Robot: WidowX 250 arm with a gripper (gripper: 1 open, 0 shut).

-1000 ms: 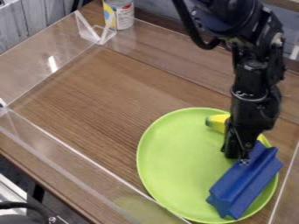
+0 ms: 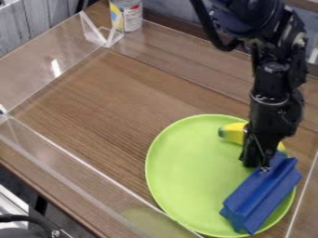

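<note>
A green plate (image 2: 187, 181) lies at the lower right of the wooden table. On it rest a long blue block (image 2: 258, 195) along the right side and a yellow object (image 2: 233, 131) at the back, partly hidden by the arm. My black gripper (image 2: 258, 158) is low over the plate between these two, its tips at the upper end of the blue block. It looks shut; whether anything is between its fingers is hidden.
A can (image 2: 125, 15) and a small white wire or plastic piece (image 2: 99, 28) stand at the back left. The left and middle of the table (image 2: 99, 102) are clear, with clear edging along the left side.
</note>
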